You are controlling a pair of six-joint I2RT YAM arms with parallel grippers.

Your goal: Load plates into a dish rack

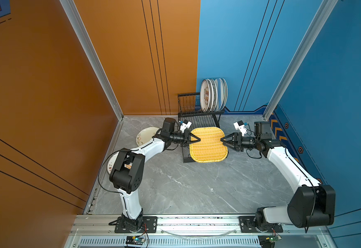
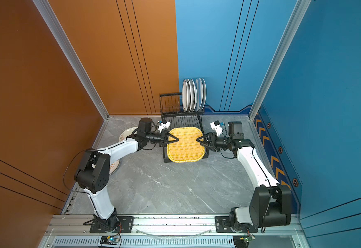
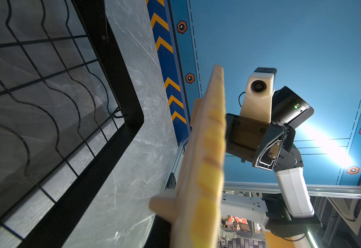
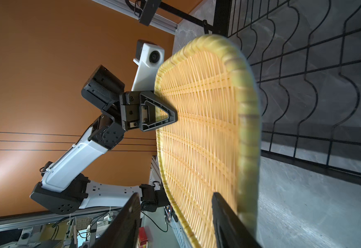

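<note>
A yellow woven, rounded-square plate (image 1: 208, 146) is held up in front of the dish rack (image 1: 188, 105). My left gripper (image 1: 195, 138) is shut on its left edge. My right gripper (image 1: 226, 140) is open at the plate's right edge; in the right wrist view its fingers (image 4: 225, 219) are blurred beside the rim. Several white plates (image 1: 205, 93) stand upright in the rack's upper tier, at its right. Another plate (image 1: 146, 134) lies on the table at left, with one more (image 1: 111, 164) partly hidden behind the left arm.
The rack's lower wire tier (image 4: 312, 82) is mostly behind the held plate in the top views. The grey table (image 1: 213, 190) is clear in front and to the right. Orange and blue walls enclose the sides and back.
</note>
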